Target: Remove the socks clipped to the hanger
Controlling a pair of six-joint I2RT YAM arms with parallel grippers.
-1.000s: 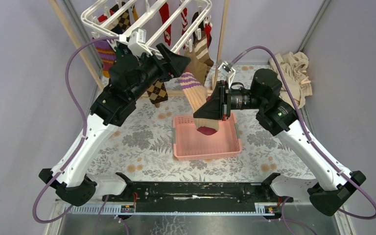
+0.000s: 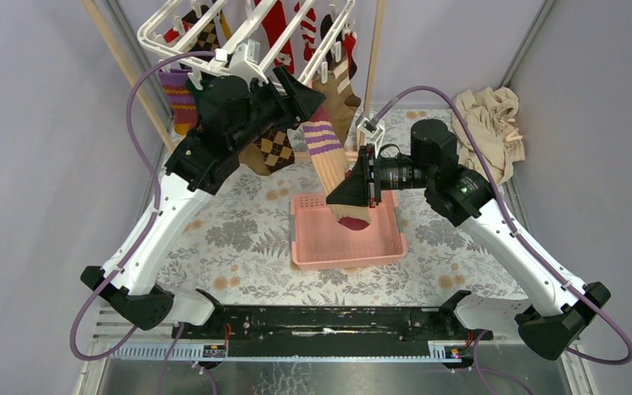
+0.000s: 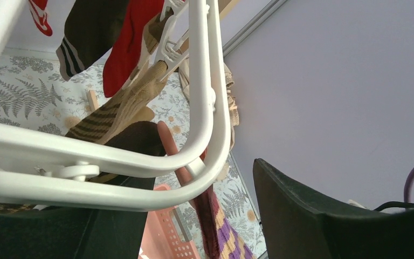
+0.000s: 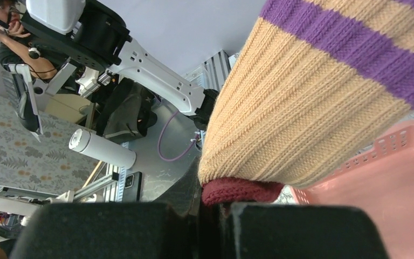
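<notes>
The tan sock with purple stripes and a maroon toe (image 2: 323, 152) hangs at a slant below the front edge of the white hanger (image 2: 154, 31). My right gripper (image 2: 339, 194) is shut on its lower part, with the maroon toe just below the fingers; the sock's ribbed knit (image 4: 291, 102) fills much of the right wrist view. At the hanger's front corner, my left gripper (image 2: 303, 97) has its fingers apart, with the rounded white rail (image 3: 205, 97) in front of them in the left wrist view. The sock's upper end is mostly hidden behind the left gripper in the top view.
Several other socks, such as an argyle one (image 2: 276, 150) and a brown striped one (image 2: 343, 86), hang from the hanger. A pink basket (image 2: 350, 263) stands below. Beige cloth (image 2: 484, 123) lies at the back right. Patterned floor is clear around the basket.
The left gripper has shifted slightly right, and the hanger and its hanging socks have swung a little. The right gripper keeps hold of the striped sock and has barely moved.
</notes>
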